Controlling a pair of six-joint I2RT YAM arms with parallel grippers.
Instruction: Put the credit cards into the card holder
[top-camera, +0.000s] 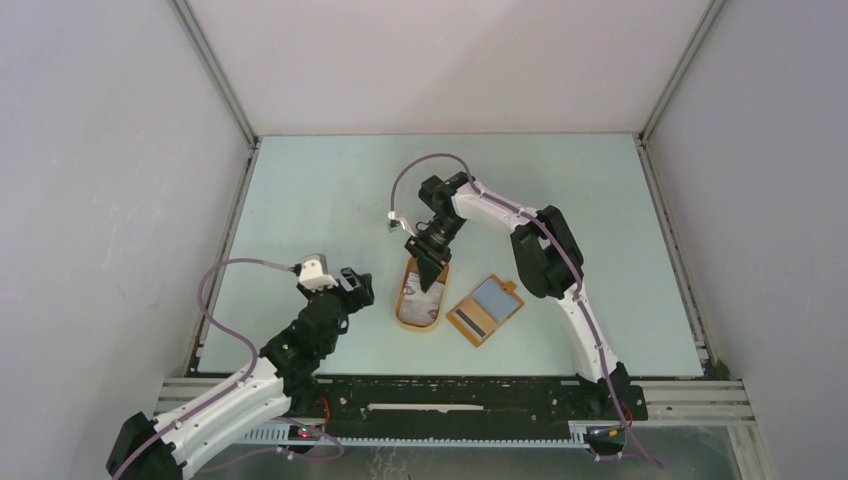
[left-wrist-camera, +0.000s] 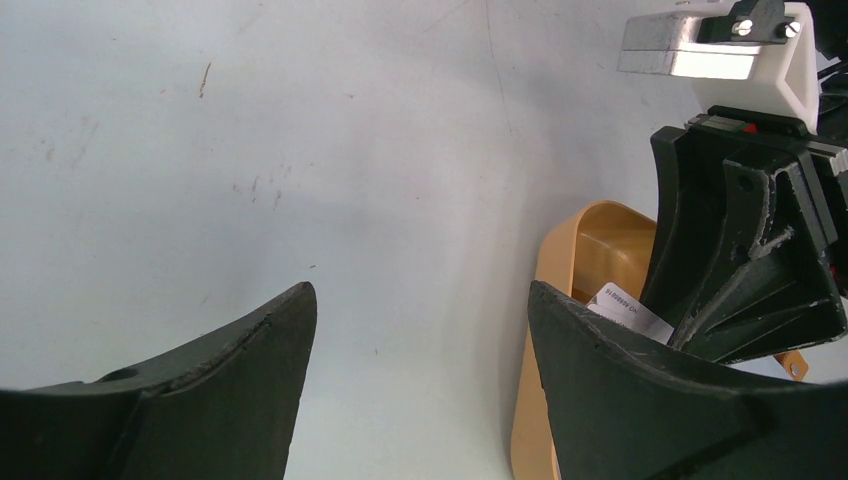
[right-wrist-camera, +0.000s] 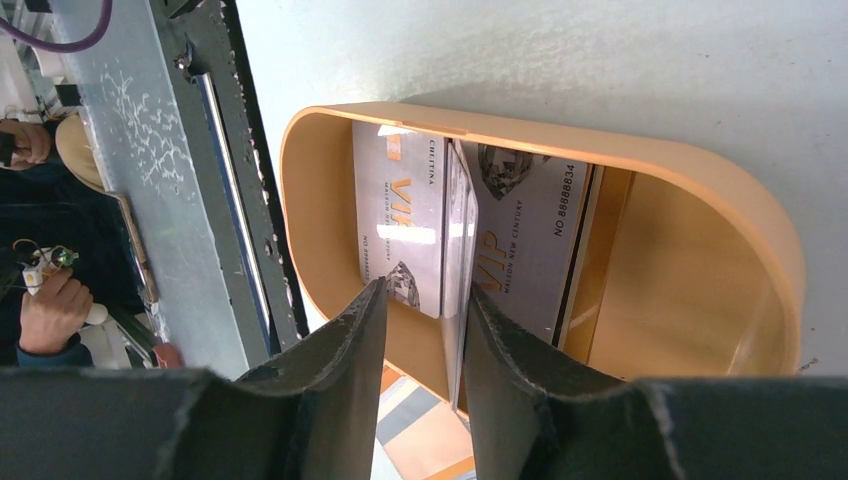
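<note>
In the tan oval box (top-camera: 419, 327) lie silver credit cards. The right wrist view shows one flat card (right-wrist-camera: 400, 215) at its left and another (right-wrist-camera: 527, 235) at its right. Between them a card (right-wrist-camera: 458, 260) stands edge-on, reaching between the fingers of my right gripper. These fingers are part open, with a gap beside the left one; the right one is close to or touching that card. The card holder (top-camera: 485, 311) lies open right of the box, orange-edged with a grey panel. My left gripper is open and empty, left of the box.
The box's raised rim (right-wrist-camera: 640, 150) surrounds the cards and the right fingertips. In the left wrist view the right gripper's body (left-wrist-camera: 740, 235) stands over the box, close to my left fingers. The table (top-camera: 310, 180) is clear at the back and left.
</note>
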